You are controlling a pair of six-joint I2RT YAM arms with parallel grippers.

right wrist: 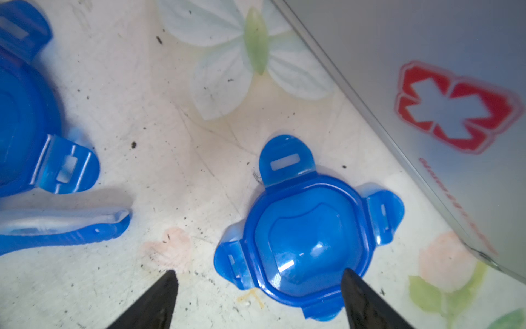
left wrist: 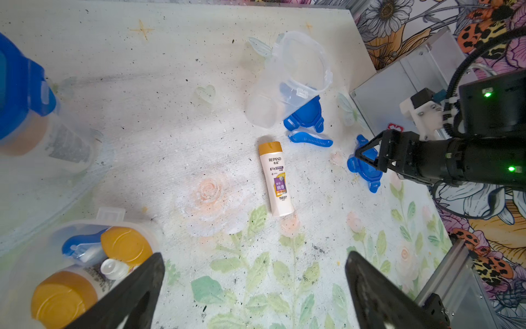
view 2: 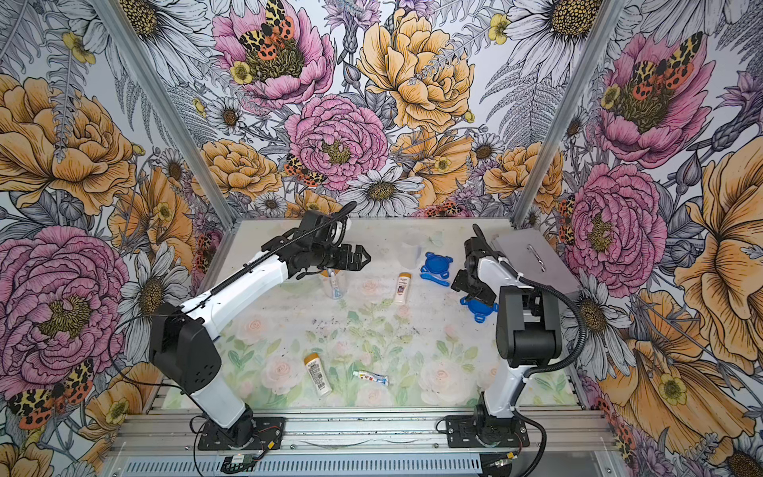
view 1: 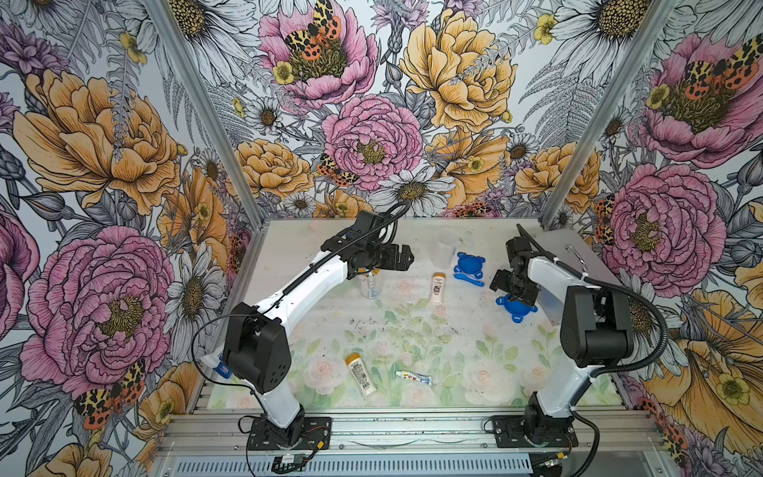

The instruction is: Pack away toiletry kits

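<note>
My right gripper hangs over a blue four-tab lid (right wrist: 306,241), fingers apart, nothing between them. A second lid (view 1: 469,263) and a blue toothbrush (right wrist: 63,227) lie beside it. My left gripper is raised, open and empty, above a clear cup (left wrist: 98,230) holding bottles and a blue item. An empty clear cup (left wrist: 287,76) stands at the back. An orange-capped bottle (left wrist: 276,181) lies mid-table. Another bottle (view 1: 361,373) and a toothpaste tube (view 1: 412,377) lie at the front.
A grey metal box (view 2: 527,250) stands along the right edge beside the lids. A blue-lidded container (left wrist: 60,131) stands at the left back. The front middle of the table is mostly free.
</note>
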